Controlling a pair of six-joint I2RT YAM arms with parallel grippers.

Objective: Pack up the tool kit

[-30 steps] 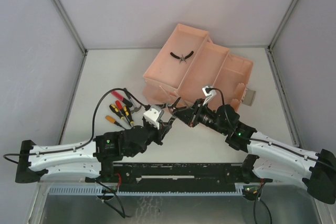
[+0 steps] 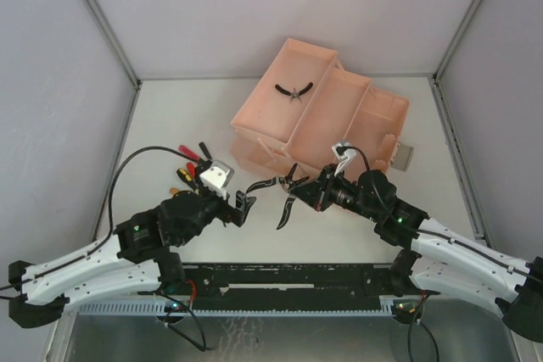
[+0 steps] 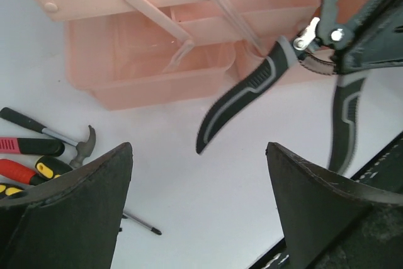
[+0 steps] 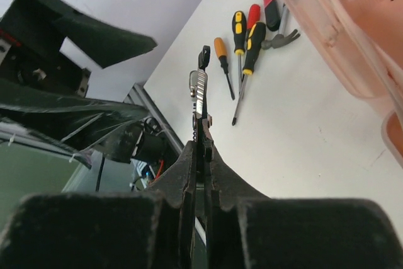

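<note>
Black-handled pliers [image 2: 287, 213] hang over the table in front of the pink toolbox [image 2: 336, 106], handles spread. My right gripper is shut on them near the head, and the handles [image 3: 242, 96] point toward the left arm. To the left, my left gripper stands open and apart from them; one handle tip shows in front of its gap. A second pair of pliers [image 2: 294, 92] lies in the toolbox's upper tray. On the table at left are a hammer [image 4: 281, 40], a red-handled tool [image 4: 270, 3] and several screwdrivers [image 4: 254, 47].
The toolbox stands open, its stepped trays [image 2: 329, 116] and hinge struts [image 3: 160, 16] close behind the held pliers. Other compartments look empty. A grey piece [image 2: 402, 157] sits at its right side. White table [image 2: 204, 247] in front is clear.
My left gripper was close against the pliers' handles; it has opened and drawn back to the left. The right gripper has shifted slightly right and toward the front with the pliers.
</note>
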